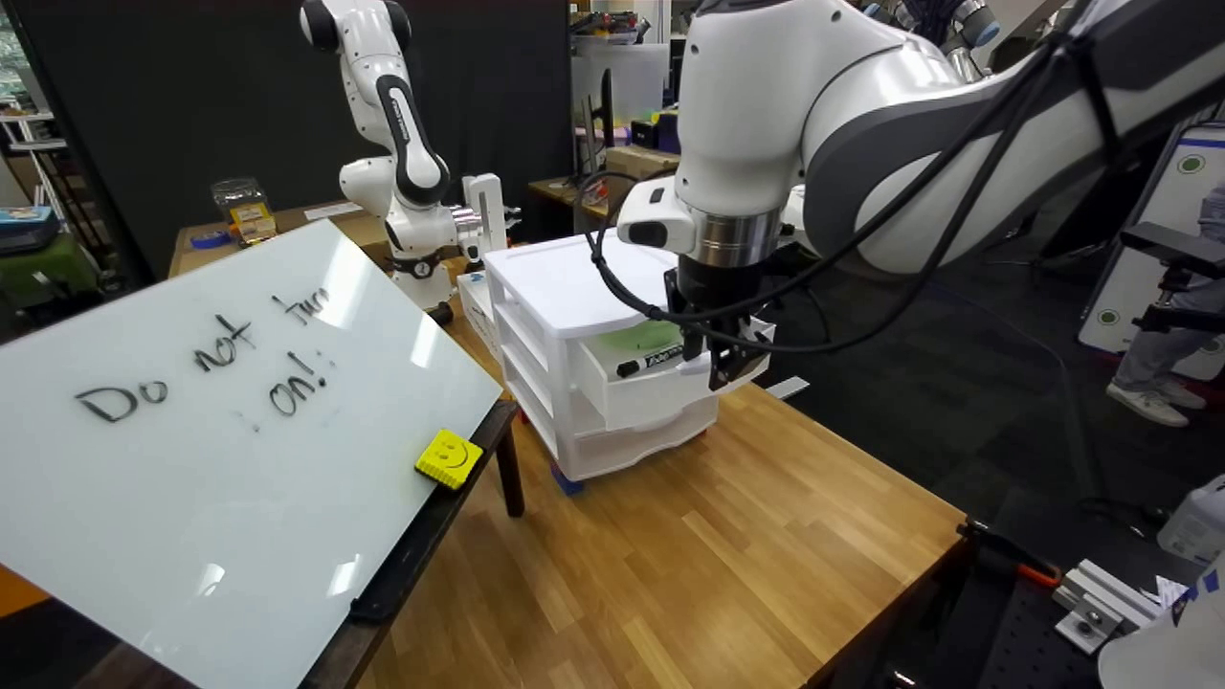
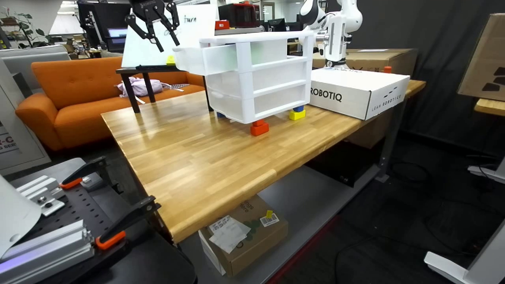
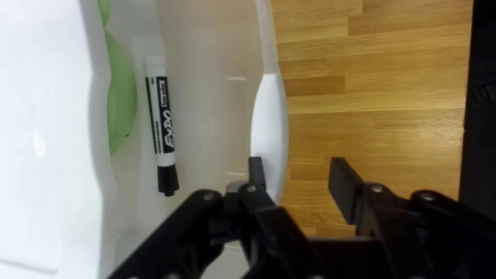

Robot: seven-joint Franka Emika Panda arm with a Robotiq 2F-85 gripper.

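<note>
The white drawer unit (image 1: 574, 287) stands on the table with its top drawer (image 3: 209, 116) pulled out. Inside lie a black-and-white EXPO marker (image 3: 161, 121) and something green (image 3: 121, 93), partly covered by the unit's top. My gripper is at the drawer's front edge, its fingers apart and nothing held between them. In the wrist view one finger (image 3: 257, 172) overlaps the inner side of the white front rim (image 3: 269, 125), while the other is over the wood outside; contact cannot be told. Exterior view 2 shows the gripper (image 2: 169, 46) by the drawer front.
A whiteboard (image 1: 230, 448) with writing and a yellow smiley eraser (image 1: 448, 458) stands beside the unit. The wooden table (image 1: 689, 540) is bare in front. Behind the unit are a white Robotiq box (image 2: 360, 87) and a second arm (image 1: 396, 138). Coloured blocks (image 2: 259, 127) sit under the unit.
</note>
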